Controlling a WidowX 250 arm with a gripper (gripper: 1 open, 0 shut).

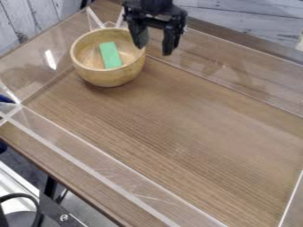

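My gripper (154,34) is a dark, blurred shape at the top centre, above and just right of a round wooden bowl (124,73). Its fingers point down and look apart, with nothing clear between them. A green block (110,55) lies inside the bowl, near its centre.
The wooden tabletop (190,146) is bare across the front and right. A pale wall or edge runs along the back. A dark cable loop lies at the lower left corner.
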